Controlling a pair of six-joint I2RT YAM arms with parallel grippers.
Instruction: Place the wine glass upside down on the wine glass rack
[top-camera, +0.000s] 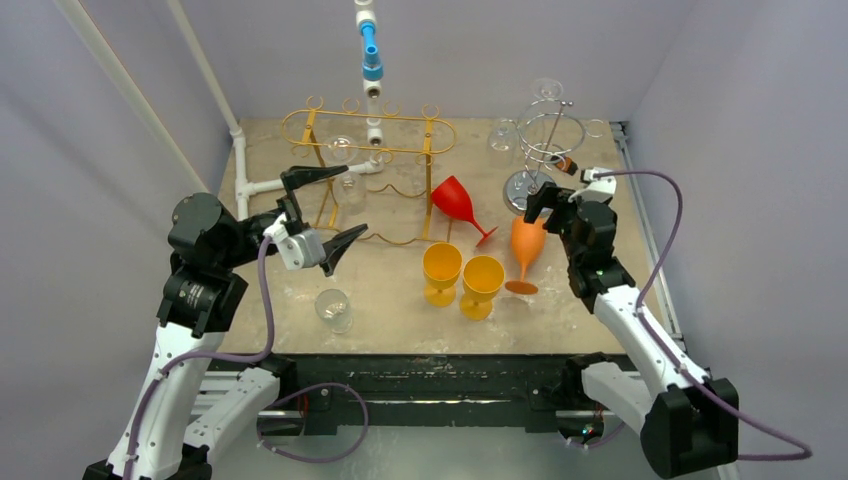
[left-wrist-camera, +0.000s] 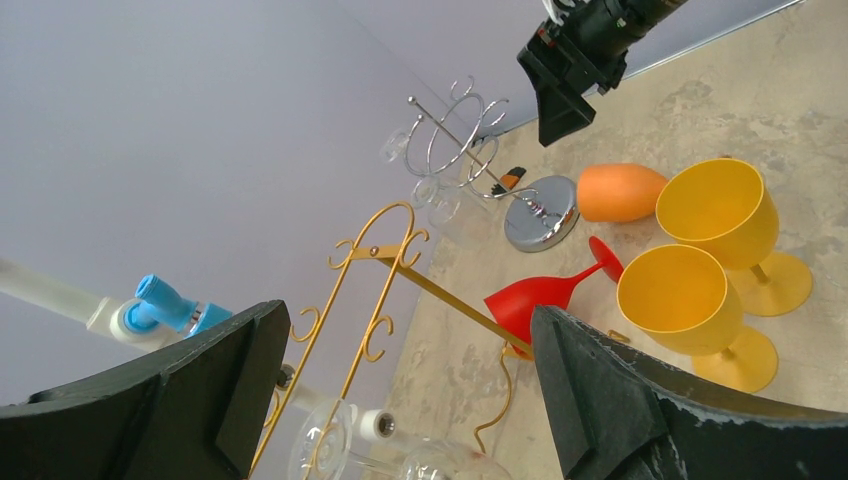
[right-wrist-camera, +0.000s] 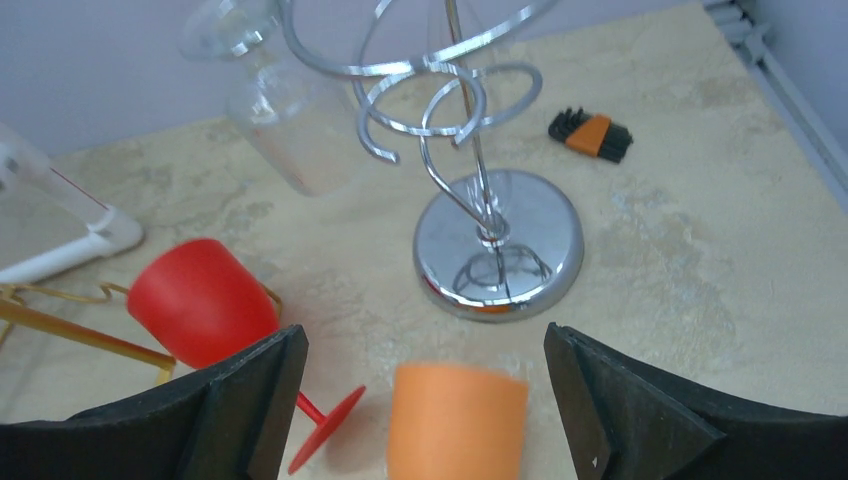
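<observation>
The orange wine glass (top-camera: 527, 243) lies on its side on the table below my right gripper, which stands open and empty in front of the chrome ring rack (right-wrist-camera: 500, 255). Clear glasses (right-wrist-camera: 290, 130) hang on that rack. My left gripper (top-camera: 340, 208) is open and empty beside the gold rack (top-camera: 370, 115), where clear glasses also show. The red glass (top-camera: 455, 203) lies on its side between the racks. Two yellow glasses (top-camera: 442, 262) stand upright at the centre front; a clear glass (top-camera: 334, 310) is at the front left.
White and blue pipes (top-camera: 372, 60) rise behind the gold rack and run along the left edge. A hex key set (right-wrist-camera: 590, 135) lies right of the chrome rack. The table's front right is fairly clear.
</observation>
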